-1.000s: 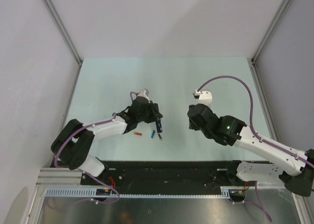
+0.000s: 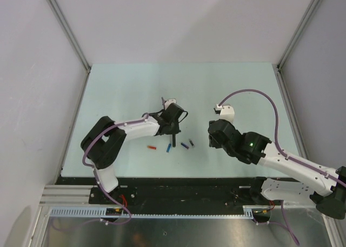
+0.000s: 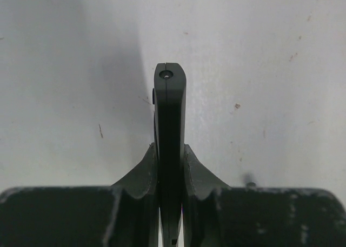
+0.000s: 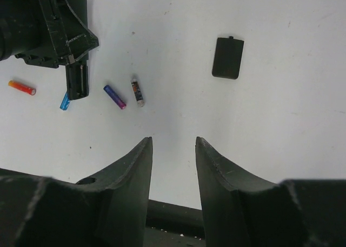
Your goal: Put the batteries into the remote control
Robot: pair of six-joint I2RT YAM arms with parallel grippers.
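The black remote is upright between the fingers of my left gripper, seen edge-on in the left wrist view. Its end shows beneath that gripper in the top view. Four small batteries lie on the table: orange, blue, purple and a dark one with a pale end. My right gripper hangs right of them, its fingertips a little apart with nothing between them. A black rectangle, apparently the battery cover, lies in the right wrist view.
The white table is clear at the back and sides. Its dark front edge runs below the right gripper. The left arm stands close over the batteries.
My left gripper has moved up and rightward with the remote, uncovering more of the batteries on the right in the top view. The right arm has barely moved.
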